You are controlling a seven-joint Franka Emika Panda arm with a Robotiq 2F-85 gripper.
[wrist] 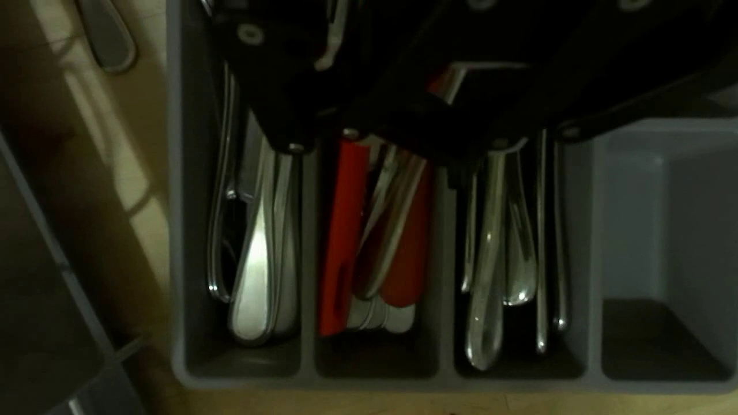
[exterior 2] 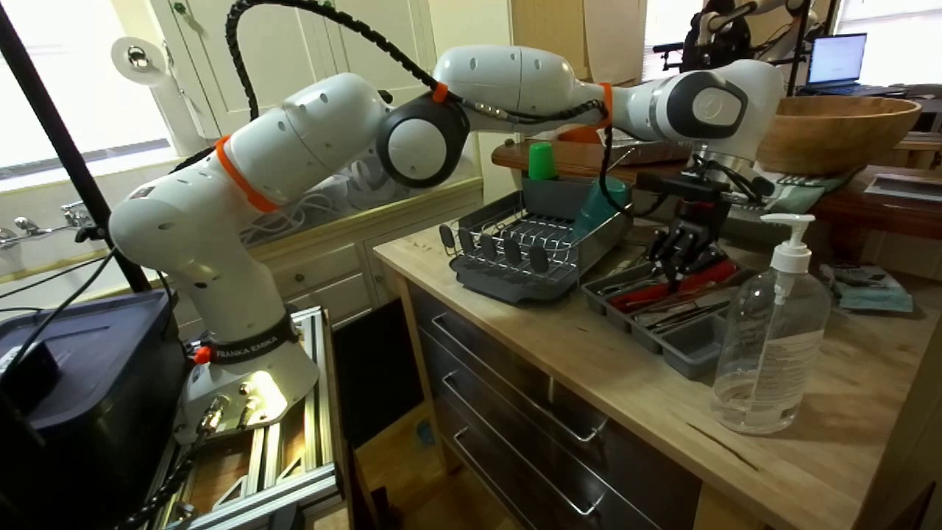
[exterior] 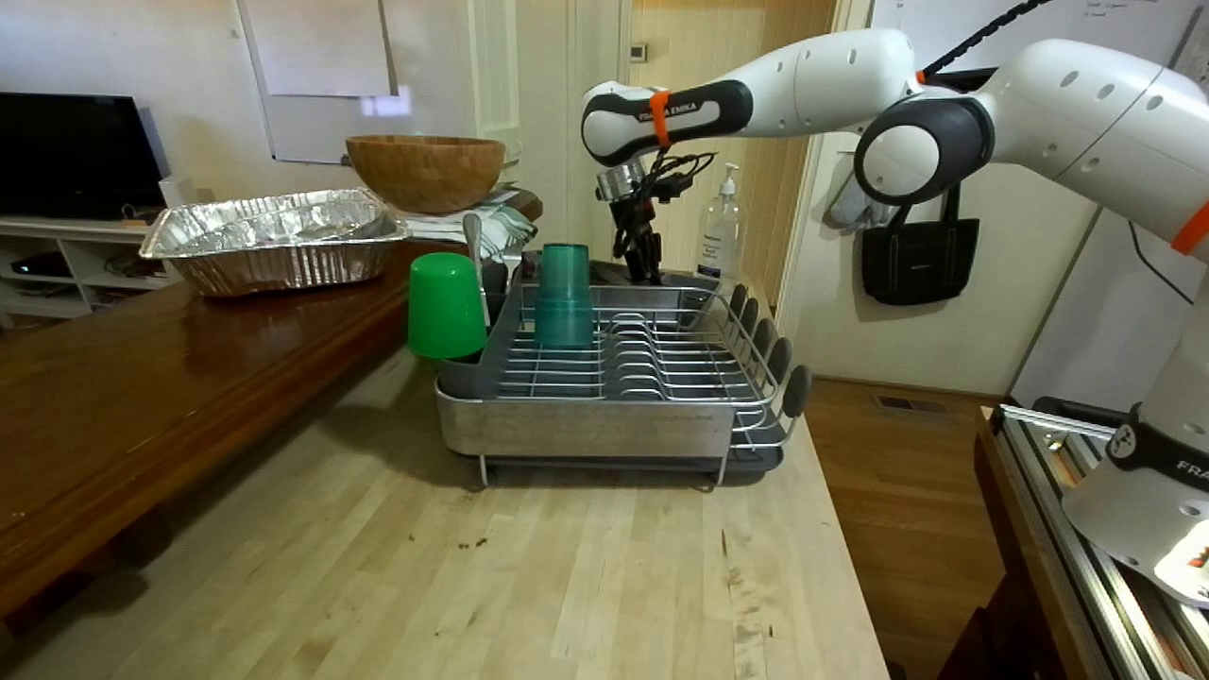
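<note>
My gripper (exterior 2: pixel 678 275) points down over the grey cutlery tray (exterior 2: pixel 673 343) and is shut; nothing shows between its fingers. In the wrist view its black linkage covers the upper part of the tray, so the far ends of the cutlery are hidden. The left compartment has silver handles (wrist: pixel 252 304). A red handle (wrist: pixel 343 256) lies in the middle one among other utensils, with more silver handles (wrist: pixel 486 311) in the compartment to its right. The far right compartment (wrist: pixel 633 228) looks empty where it shows.
Beside the tray stands a dish rack (exterior: pixel 584 429) with a teal cup (exterior: pixel 563 297) and a green cup (exterior: pixel 445 306). A clear pump bottle (exterior 2: pixel 768 353) stands near the tray's other end. In exterior view 1 the near tabletop (exterior: pixel 544 567) is clear.
</note>
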